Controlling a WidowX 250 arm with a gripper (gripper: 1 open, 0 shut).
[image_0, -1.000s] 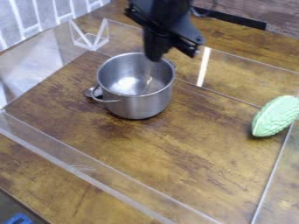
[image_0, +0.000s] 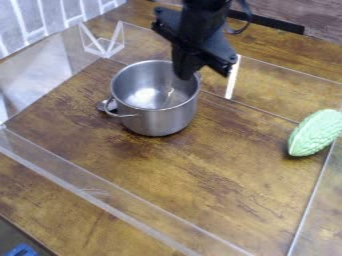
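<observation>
My dark gripper (image_0: 187, 60) hangs over the back rim of a steel pot (image_0: 154, 115), near the top middle of the camera view. Its fingertips are too dark and small to tell whether anything is between them. The pot stands upright on the wooden table (image_0: 147, 190), left of centre, its handle pointing left. A pale green cabbage-like vegetable (image_0: 313, 133) lies at the right.
Clear plastic panels or edges run along the left and right of the table, with a pale brick-patterned wall (image_0: 20, 20) at the back left. The front middle of the table is bare. A blue object (image_0: 16, 250) shows at the bottom left corner.
The gripper has moved slightly right and is now over the pot's rear rim. The pot and vegetable have not visibly moved.
</observation>
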